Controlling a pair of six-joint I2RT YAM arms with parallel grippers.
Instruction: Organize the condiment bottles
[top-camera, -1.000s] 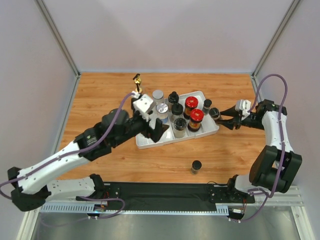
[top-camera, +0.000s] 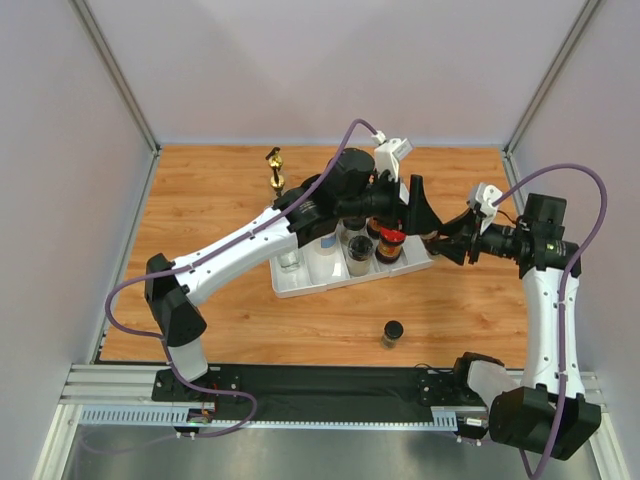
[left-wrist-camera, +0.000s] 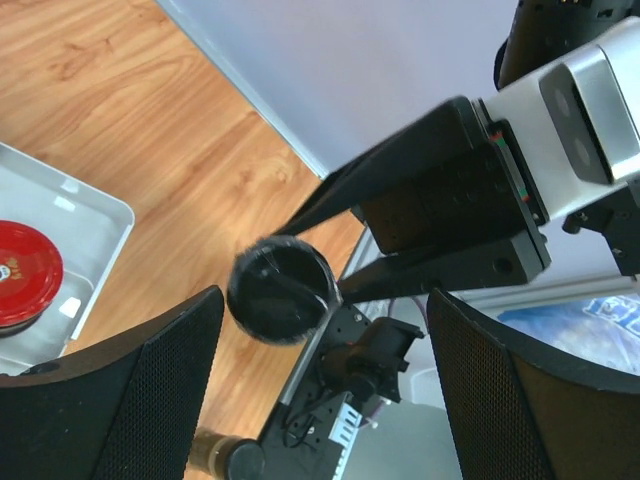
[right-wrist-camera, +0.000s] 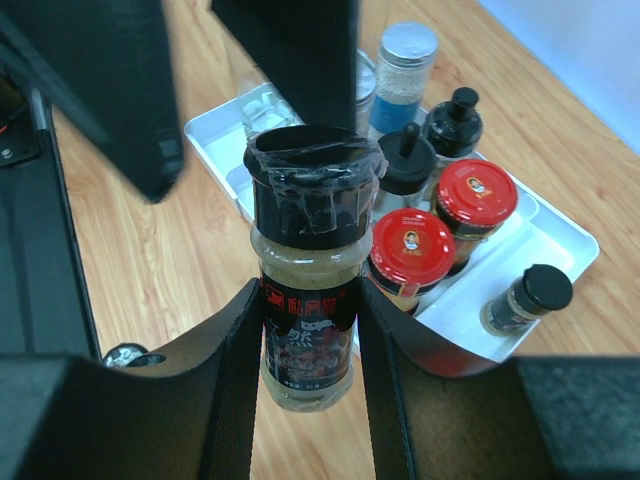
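My right gripper (top-camera: 455, 240) is shut on a small black-capped spice bottle (right-wrist-camera: 308, 330) with a dark label, held upright above the table at the tray's right side. My left gripper (top-camera: 415, 210) hovers right by it, its fingers apart around the bottle's black cap (left-wrist-camera: 282, 290) in the left wrist view. The white tray (top-camera: 315, 285) holds several jars, among them red-lidded jars (right-wrist-camera: 410, 250), a jar with a blue label (right-wrist-camera: 400, 90) and a small black-capped jar (right-wrist-camera: 530, 300).
Another small jar (top-camera: 392, 335) stands alone on the front of the table. A tall clear bottle with a gold top stands in the tray. The left arm stretches over the tray's middle; the wooden table (top-camera: 200, 190) is clear at left.
My left gripper has swept right from over the tray's middle to the bottle held by my right gripper. The right arm has shifted slightly, still holding that bottle.
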